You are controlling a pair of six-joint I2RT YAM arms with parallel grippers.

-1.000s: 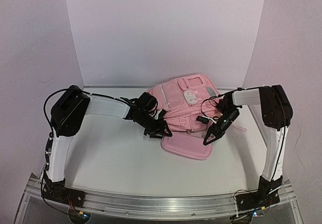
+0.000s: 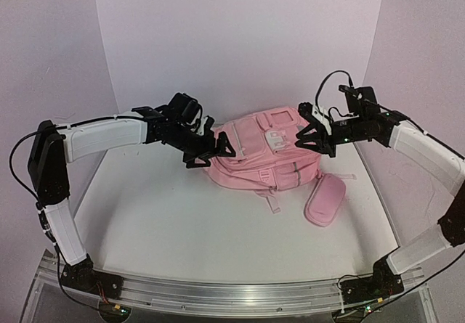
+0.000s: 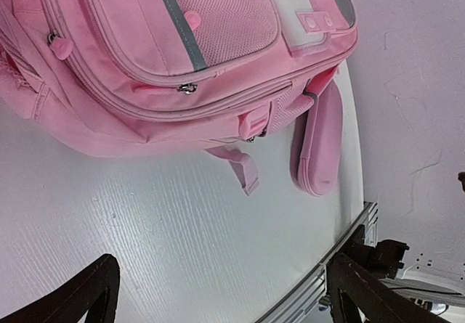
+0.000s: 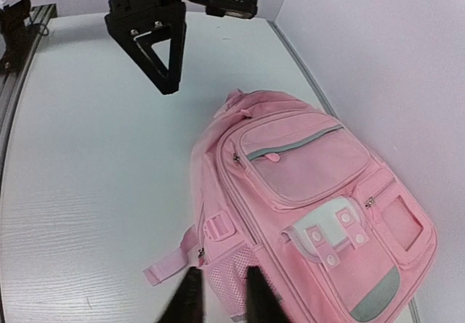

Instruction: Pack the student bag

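Observation:
The pink backpack point(image 2: 260, 145) lies on its back across the far part of the table, front pockets up, as the right wrist view point(image 4: 312, 178) also shows. A flat pink rounded case point(image 2: 325, 199) rests right of the bag's near side; in the left wrist view the case point(image 3: 321, 145) is partly hidden behind the bag's corner. My left gripper point(image 2: 212, 155) stands open above the bag's left end, nothing between its fingers. Over the bag's right end is my right gripper point(image 2: 315, 144), its fingers point(image 4: 190, 294) apart and blurred, with nothing visible between them.
A loose pink strap point(image 2: 272, 201) sticks out from the bag's near side. Bare table point(image 2: 182, 229) fills the front and left. Walls enclose the back and both sides; a metal rail point(image 2: 225, 294) runs along the front edge.
Both grippers have moved away from the front middle, the left one leftward, the right one toward the back right. The pink case has shifted from in front of the bag to its right, and has turned.

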